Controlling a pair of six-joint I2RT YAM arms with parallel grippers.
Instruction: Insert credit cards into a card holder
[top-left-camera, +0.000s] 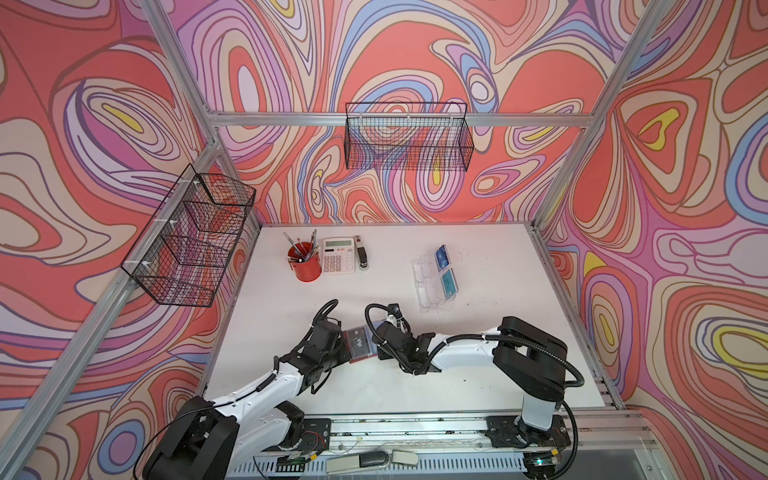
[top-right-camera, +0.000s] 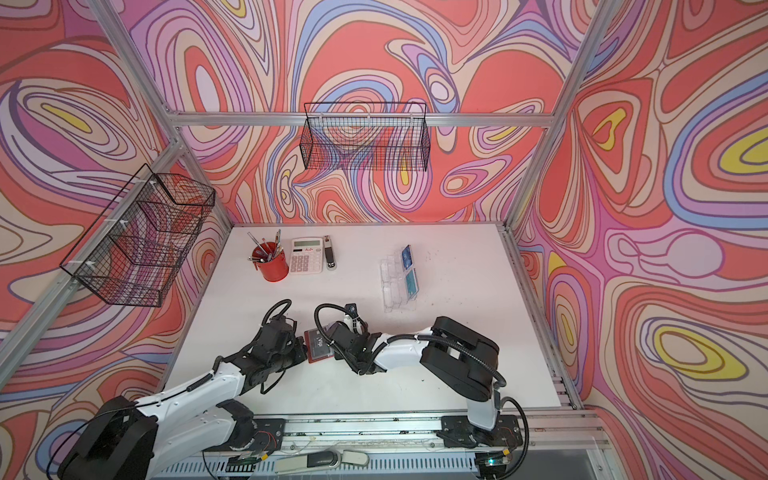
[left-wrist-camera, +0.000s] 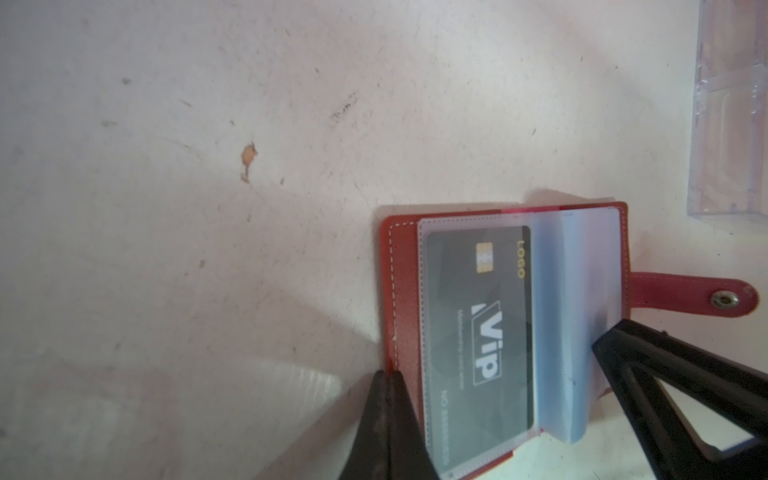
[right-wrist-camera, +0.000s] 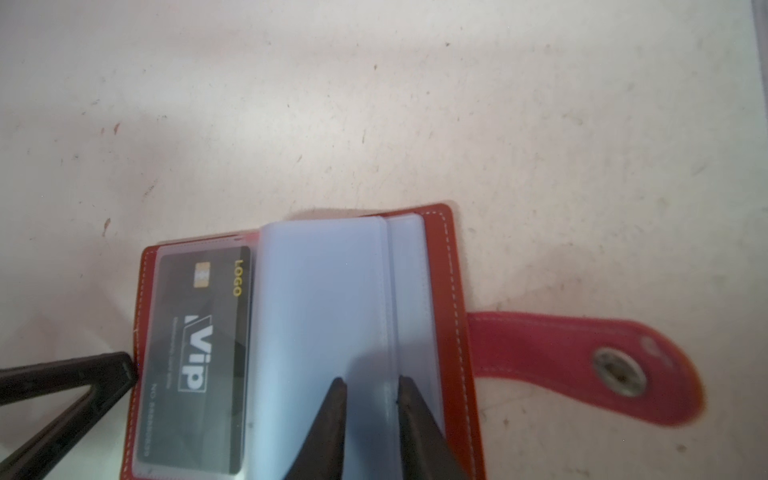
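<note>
An open red card holder (left-wrist-camera: 404, 272) lies on the table, with a black VIP card (left-wrist-camera: 478, 336) in its left clear sleeve and bluish translucent sleeves (right-wrist-camera: 320, 296) to the right. Its red snap strap (right-wrist-camera: 544, 344) extends rightward. At the holder's left edge my left gripper is shut, with no object visible between its fingers. My right gripper is part open over the bluish sleeves, its fingertips at their surface near a sleeve edge; whether they grasp it cannot be told.
A clear card rack (top-left-camera: 425, 280) with blue cards (top-left-camera: 449, 284) stands behind the holder. A red pen cup (top-left-camera: 308, 265), a calculator (top-left-camera: 338, 260) and a stapler (top-left-camera: 361, 253) sit at the back left. The right side of the table is mostly clear.
</note>
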